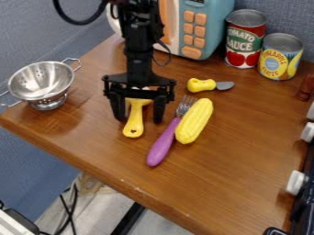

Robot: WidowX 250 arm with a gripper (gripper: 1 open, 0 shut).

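Note:
My black gripper (139,103) is low over the wooden table (221,184), its fingers either side of a yellow-handled utensil (132,126); whether they grip it I cannot tell. To its right lie a purple-handled fork (161,145), a yellow corn cob (194,120) and a small yellow-handled tool (203,85).
A metal colander (40,84) sits at the left edge. At the back stand a toy microwave (193,27), two cans (244,39) and a small brown object (307,88). A black appliance (299,197) is at the right edge. The near table is clear.

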